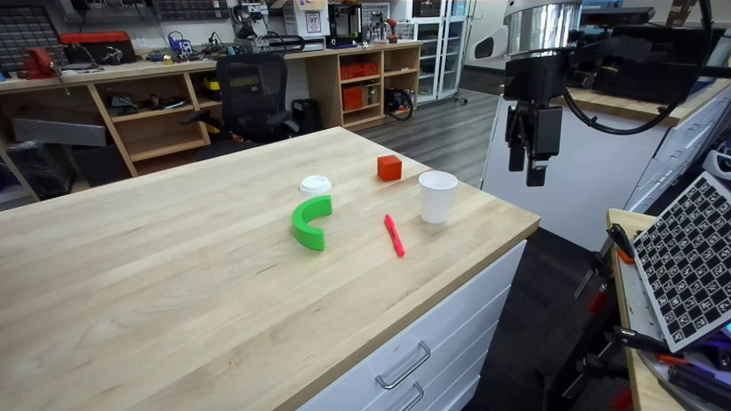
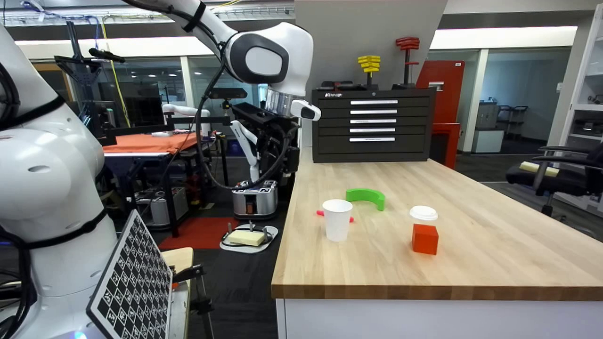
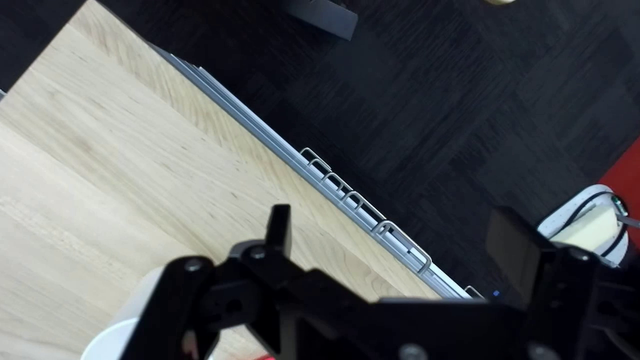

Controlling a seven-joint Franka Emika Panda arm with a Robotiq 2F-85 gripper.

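Above and beyond the table's edge, in exterior view 1, hangs my gripper [image 1: 526, 175], pointing down. The wrist view shows its fingers wide apart, so the gripper is open and empty. On the tabletop stands an upright white cup [image 1: 436, 198], partly hidden behind the gripper at the bottom of the wrist view. A pinkish-red marker [image 1: 394, 236] lies beside it. The green half ring [image 1: 306, 229], a white lid [image 1: 316, 185] and a red-orange cube [image 1: 389, 168] rest farther in on the wood. Nothing touches the gripper.
The wooden table [image 1: 171, 274] is bare over most of its left side. Drawer handles [image 3: 402, 237] project from its white front. A black tool chest [image 2: 373, 124] stands at the table's far end in exterior view 2. A patterned board [image 1: 692, 253] leans near the arm's base.
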